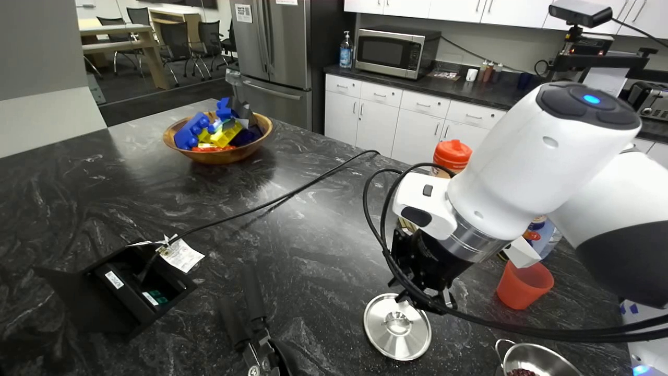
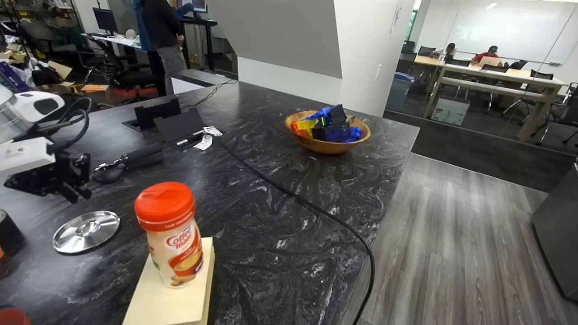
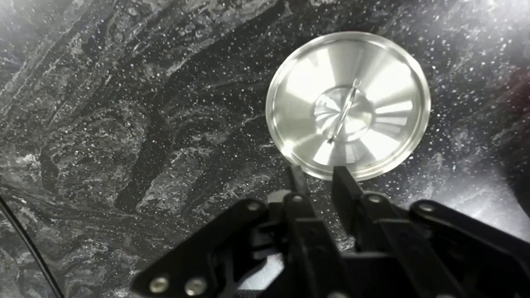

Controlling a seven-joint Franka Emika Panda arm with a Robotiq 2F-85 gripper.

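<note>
A round steel lid with a thin loop handle lies on the dark counter. My gripper is above and to one side of it, partly open, with a narrow empty gap between its fingers. In the wrist view the fingertips overlap the lid's near rim, while the handle is farther up the picture. Exterior view 2 shows the gripper raised clear above the lid.
A steel pot with dark red contents and an orange-red cup stand nearby. A creamer jar stands on pale boards. A black-handled can opener, an open black box, a cable and a wooden bowl occupy the counter.
</note>
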